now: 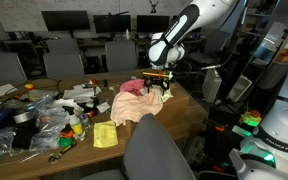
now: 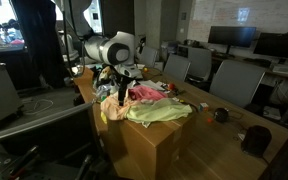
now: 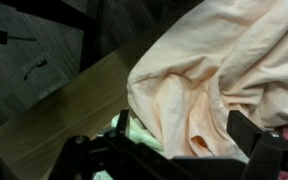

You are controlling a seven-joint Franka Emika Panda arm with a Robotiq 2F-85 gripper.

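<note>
My gripper is open, its two dark fingers wide apart, with a crumpled peach cloth (image 3: 189, 65) beneath and between them. In exterior view 1 the peach cloth (image 1: 136, 106) is spread near the table's right part, and the dark gripper (image 1: 159, 76) hangs just behind and above it. A pale green cloth (image 1: 167, 94) lies at the right; in exterior view 2 the pale green cloth (image 2: 159, 110) drapes over the table's near edge. A little of the pale green cloth (image 3: 134, 130) shows by the left finger. Whether a fingertip touches cloth I cannot tell.
A yellow cloth (image 1: 105, 135) lies flat on the wooden table, left of the peach one. Plastic bags (image 1: 46, 130), bottles and small items crowd the left half. Office chairs (image 1: 63, 58) stand along the far side. Bare table shows around the yellow cloth.
</note>
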